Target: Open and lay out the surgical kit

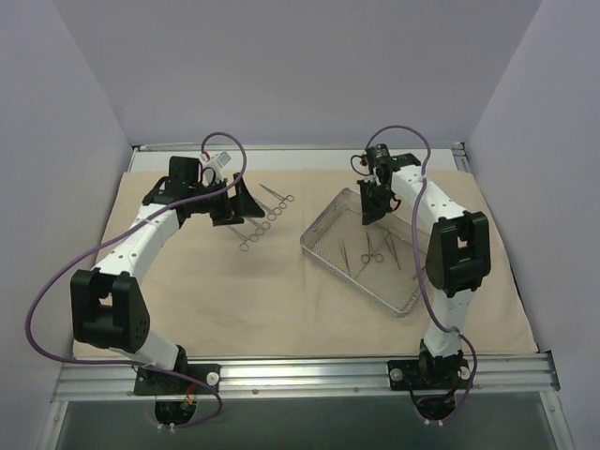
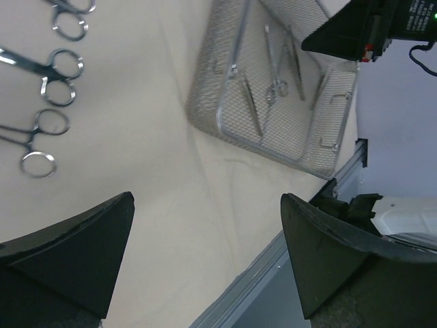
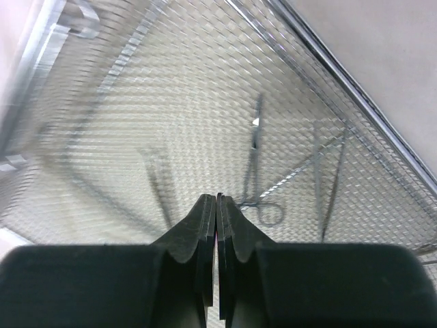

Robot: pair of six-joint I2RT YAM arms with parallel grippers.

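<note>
My right gripper is shut above the mesh tray, its fingertips meeting with nothing between them. The hemostat [image 3: 254, 154] lies on the tray floor, a little right of the fingertips in the right wrist view and outside them. Tweezers [image 3: 159, 188] lie to the left, blurred, and two thin instruments [image 3: 332, 179] lie to the right. The mesh tray [image 1: 316, 257] sits right of the table's middle. Over the laid-out instruments at left, my left gripper [image 1: 234, 208] stands open and empty; its fingers [image 2: 75, 256] are wide apart.
Several ring-handled scissors and clamps [image 1: 270, 191] lie in a slanting row on the beige cloth [image 1: 225, 314], partly under the left gripper. The cloth between the row and the tray is clear. Tray walls rise around the right gripper's workspace.
</note>
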